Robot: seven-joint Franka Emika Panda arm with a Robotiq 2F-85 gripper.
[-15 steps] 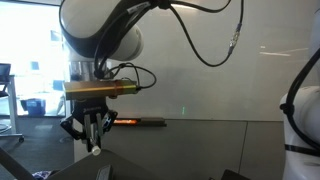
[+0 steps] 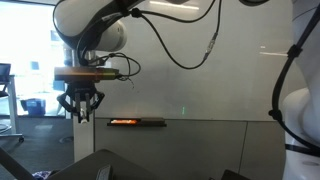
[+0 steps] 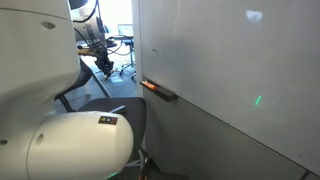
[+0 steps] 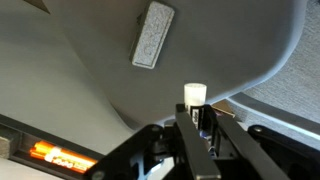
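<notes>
My gripper (image 2: 82,102) is raised above a dark grey seat-like surface (image 2: 125,165), at the left in exterior view 1. In the wrist view its fingers are shut on a slim white-tipped object (image 4: 195,97), possibly a marker, whose end sticks out past the fingers; the rest is hidden between them. A grey oblong block (image 4: 153,35), perhaps an eraser, lies on the dark surface, apart from the gripper. Exterior view 2 shows the gripper (image 3: 106,68) small and far off at the left.
A large whiteboard (image 2: 220,65) stands behind, with a dark ledge carrying something orange (image 2: 137,122) along its lower edge. The arm's cable (image 2: 185,65) loops in front of the board. Office chairs (image 2: 6,95) stand at the far left.
Over the last second my gripper has risen and shifted left, away from the dark surface, with the white-tipped object still in it.
</notes>
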